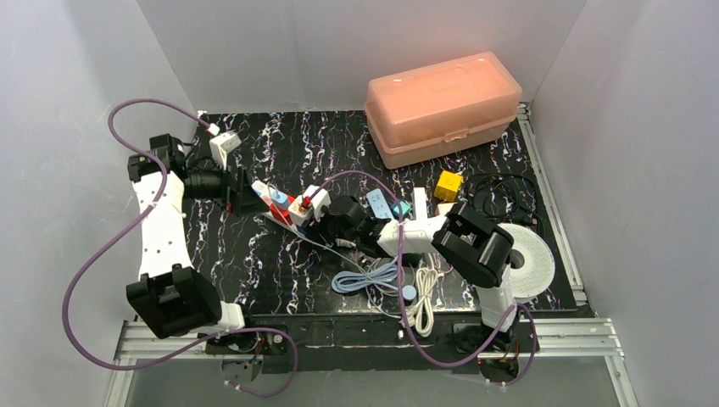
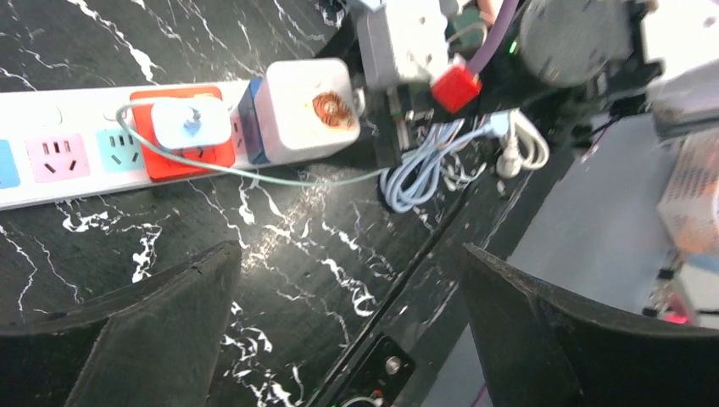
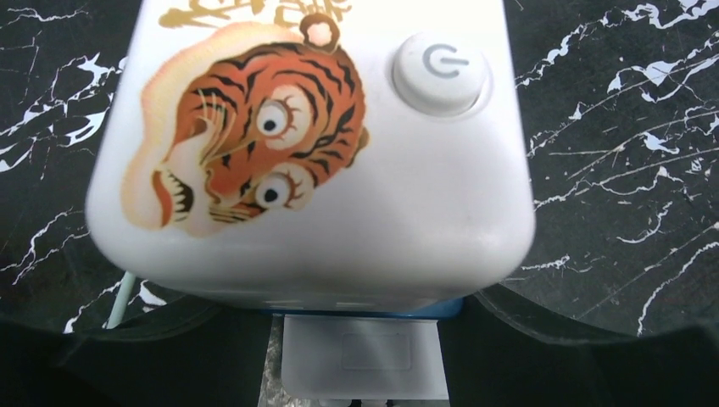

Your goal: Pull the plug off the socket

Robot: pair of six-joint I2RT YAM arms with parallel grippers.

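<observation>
A white power strip point(image 2: 51, 170) with coloured sockets is held up diagonally above the marble table. A pale plug point(image 2: 191, 123) with a light green cable sits on its red socket. Beside it is a white cube device point(image 2: 301, 114) with a tiger face point(image 3: 246, 136) and a power button. My right gripper is shut on the strip's right end, next to this white cube. My left gripper stands open above and beside the strip, with nothing between its fingers.
Coiled blue point(image 1: 365, 280) and white cables point(image 1: 424, 305), small blocks and a yellow cube point(image 1: 448, 186) crowd the centre and right. A pink lidded box point(image 1: 441, 102) stands at the back right. The table left of centre near the front is clearer.
</observation>
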